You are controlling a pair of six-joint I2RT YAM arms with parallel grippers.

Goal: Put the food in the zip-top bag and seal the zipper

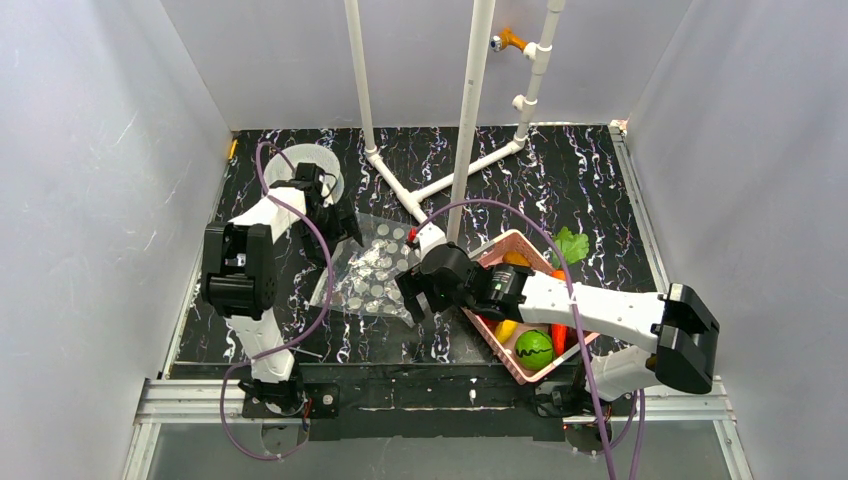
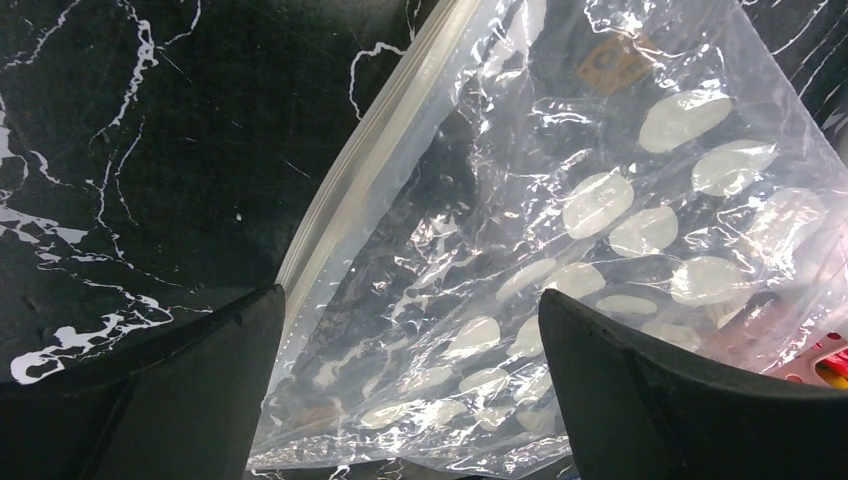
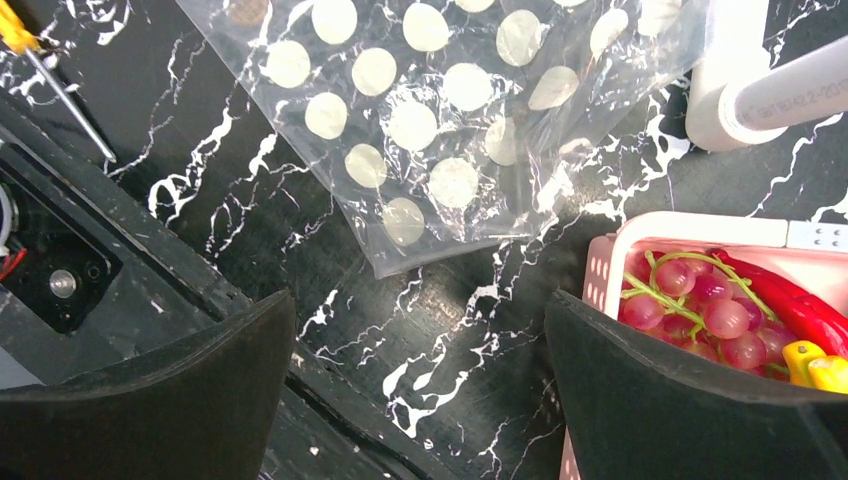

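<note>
A clear zip top bag (image 1: 365, 265) with round pale spots lies flat on the black marbled table. Its zipper strip (image 2: 365, 160) runs diagonally in the left wrist view. My left gripper hangs open over the zipper side of the bag. My right gripper is open above the bag's lower corner, beside the pink basket (image 3: 603, 260). The basket holds grapes (image 3: 720, 315), red peppers (image 3: 795, 300), yellow food and a watermelon (image 1: 533, 349).
White pipes (image 1: 470, 100) stand behind the bag. A round white dish (image 1: 300, 155) sits at the back left. Leafy greens (image 1: 570, 247) are at the basket's back. A screwdriver (image 3: 70, 100) lies near the front edge.
</note>
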